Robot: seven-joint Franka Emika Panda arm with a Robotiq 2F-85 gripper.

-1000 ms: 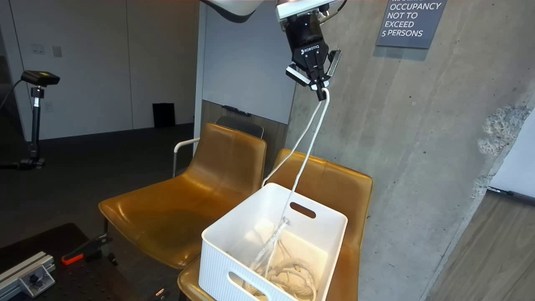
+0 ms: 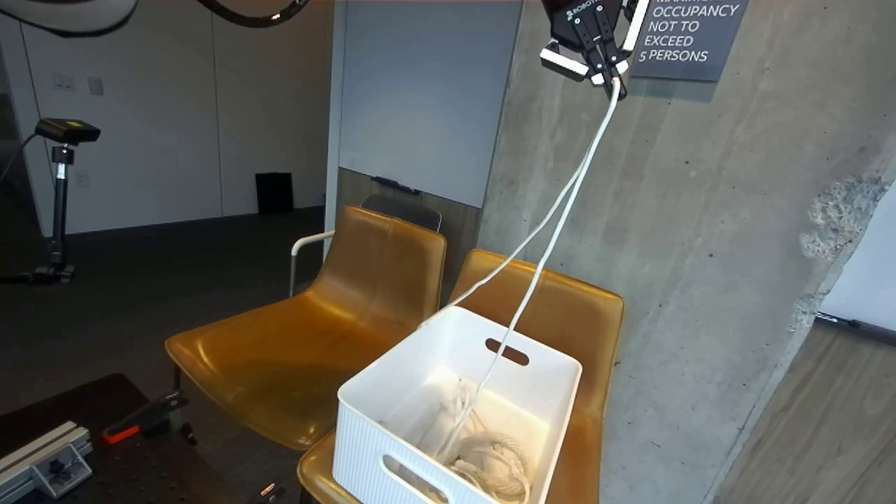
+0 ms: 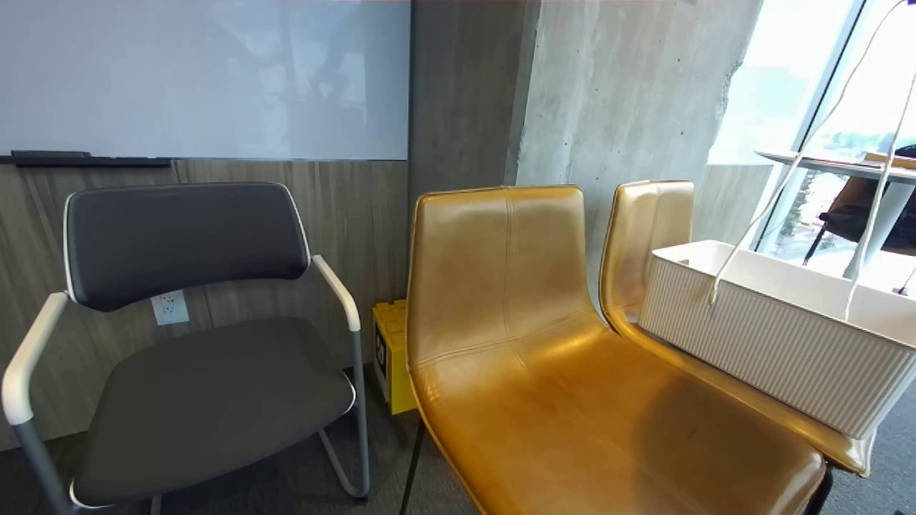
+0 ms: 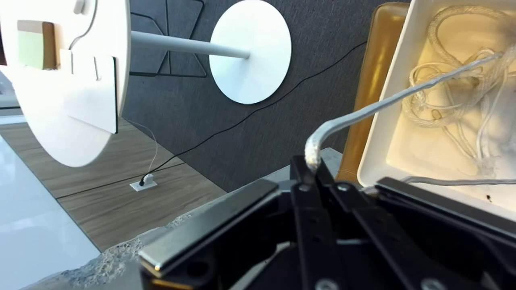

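Observation:
High above a white ribbed bin (image 2: pixel 378 416), my gripper (image 2: pixel 615 80) is shut on a white rope (image 2: pixel 550 248). Two strands hang from the fingers. One drops into the bin, where more rope (image 2: pixel 495 462) lies coiled on the floor of it; the other slants to the bin's far rim. In exterior view 2 a strand (image 3: pixel 766 210) passes over the rim of the bin (image 3: pixel 764 347) and ends on its outer wall; the gripper is out of that picture. The wrist view has the rope (image 4: pixel 358 116) bending out from between the fingertips of the gripper.
The bin sits on a tan chair (image 2: pixel 588 336), with another tan chair (image 2: pixel 336 294) beside it. A concrete wall (image 2: pixel 714 252) stands close behind. A round white table (image 4: pixel 96 96) shows in the wrist view, as does dark floor (image 4: pixel 290 111).
My gripper has risen and shifted right, drawing the rope higher. The strands are longer above the bin, and the knotted-looking part near its far wall has moved. The bin stays put.

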